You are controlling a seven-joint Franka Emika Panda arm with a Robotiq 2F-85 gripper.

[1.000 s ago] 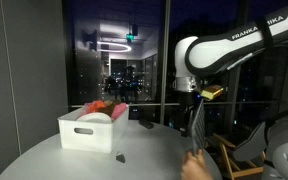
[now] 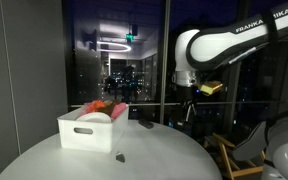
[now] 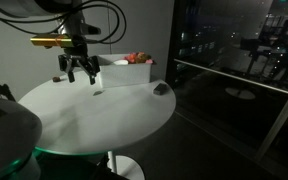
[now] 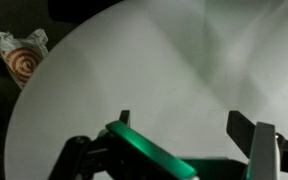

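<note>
My gripper stands open above the white round table (image 4: 174,60), and the gap between its fingers is empty. It hangs well clear of the tabletop in exterior view 2, its two dark fingers (image 3: 71,76) apart and pointing down. At the back of the table is a white box (image 2: 79,135) with a handle slot, holding red, orange and pink things (image 2: 106,107) and something white. A small dark piece (image 2: 120,157) lies on the table in front of the box.
A dark object (image 3: 161,88) rests near the table edge, beside the box. Beyond the edge lies a crumpled bag with a spiral mark (image 4: 22,62). A wooden-framed chair (image 2: 246,155) stands at the right. Much of the tabletop is bare.
One second ago a person's hand held a thin grey thing by the gripper.
</note>
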